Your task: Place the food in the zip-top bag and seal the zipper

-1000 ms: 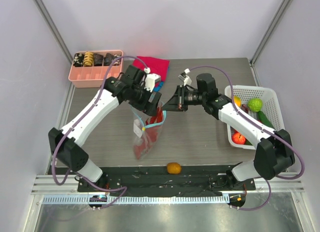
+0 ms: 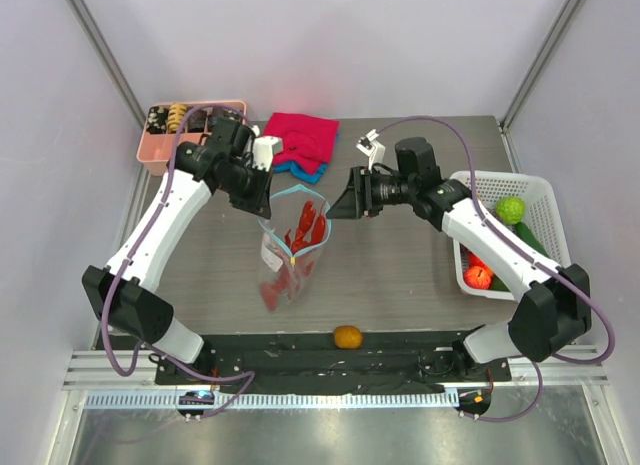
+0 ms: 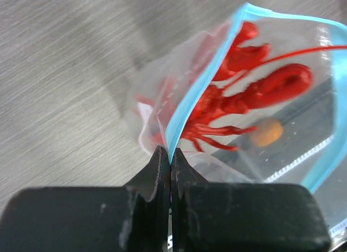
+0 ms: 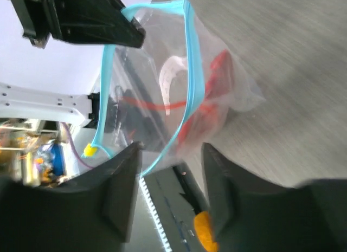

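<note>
The zip top bag (image 2: 285, 275) stands mid-table with red toy pieces (image 3: 271, 89) inside, its blue-rimmed mouth spread open. My left gripper is shut on the left edge of the bag's mouth (image 3: 190, 100), whose blue strip runs into its fingertips. My right gripper is part open at the bag's right side, near the blue rim (image 4: 192, 73); I see nothing clearly held between its blurred fingers. An orange food item (image 2: 348, 337) lies at the table's front edge.
A white basket (image 2: 545, 215) of produce stands at the right. A pink container (image 2: 155, 150) and red and blue cloths (image 2: 305, 140) are at the back. The table on either side of the bag is clear.
My left gripper has moved left from over the bag's middle, drawing the mouth wider. My right gripper has stayed about in place.
</note>
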